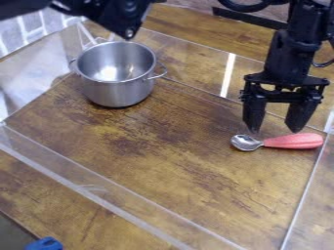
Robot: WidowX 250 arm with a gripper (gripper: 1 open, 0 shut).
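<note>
My black gripper (276,113) hangs at the right of the camera view, its two fingers spread open, just above and behind a spoon with a pink handle (291,142). The spoon's metal bowl (245,143) lies on the wooden table to the lower left of the fingers, and nothing shows between them.
A steel pot (117,88) with side handles stands at the upper left. A clear edge strip (98,199) runs along the lower left, with a small blue object (45,243) beyond it. The middle of the wooden table (144,156) is bare.
</note>
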